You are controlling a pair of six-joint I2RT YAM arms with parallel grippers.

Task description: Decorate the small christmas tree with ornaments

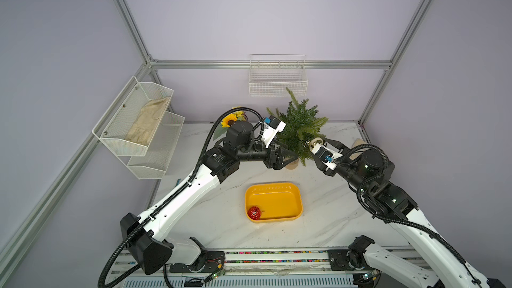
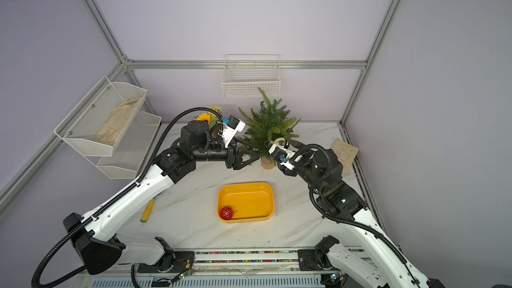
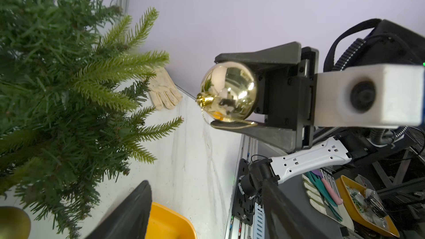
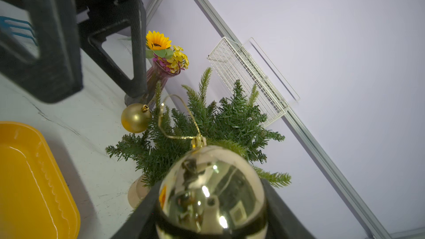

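The small green tree (image 1: 299,120) stands in its pot at the back of the table. My right gripper is shut on a shiny gold ball, held just right of the branches in the left wrist view. Its gold cap and thin string loop (image 4: 179,137) point away from the fingers. A matte gold ball (image 4: 135,117) is at the tree's left side in the right wrist view. My left gripper (image 1: 293,155) stands open and empty in front of the tree. A red ornament (image 1: 254,212) lies in the yellow tray (image 1: 282,219).
A vase with a sunflower (image 4: 158,40) stands left of the tree. Wire baskets (image 1: 277,82) hang on the back wall and left wall (image 1: 128,149). A glove (image 3: 163,89) lies at right. Table around the tray is clear but for a yellow-handled tool at left.
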